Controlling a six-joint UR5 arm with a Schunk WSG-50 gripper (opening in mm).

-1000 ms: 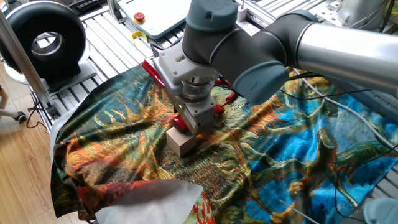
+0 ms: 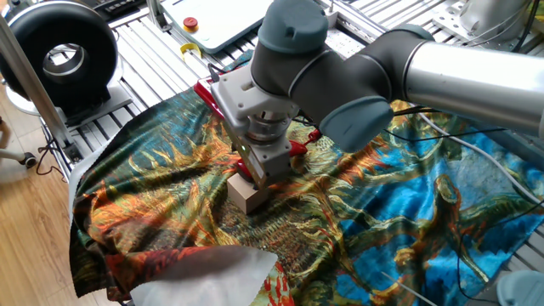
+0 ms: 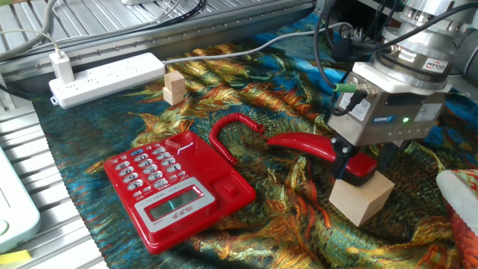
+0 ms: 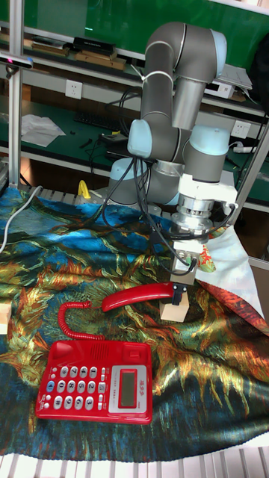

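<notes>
The red telephone handset (image 3: 302,144) lies apart from its base, its near end on a pale wooden block (image 3: 361,200). Over that end my gripper (image 3: 364,155) points down, its black fingers (image 3: 340,158) on either side of the handset. Whether they press on it or stand a little off cannot be made out. From the other side, the handset (image 4: 135,296) reaches left from the fingers above the block (image 4: 174,309). The red phone base (image 3: 179,190) sits on the cloth, joined to the handset by a coiled cord (image 3: 222,136). In exterior view 1 the gripper body hides most of the phone.
A white power strip (image 3: 112,81) and small stacked wooden blocks (image 3: 173,90) are at the back left. The patterned cloth (image 2: 327,221) is wrinkled, with a folded edge (image 2: 208,280) at the front. Cables hang around the arm.
My gripper has shifted slightly down over the handset's end, covering more of its red surface. The block has stayed in place.
</notes>
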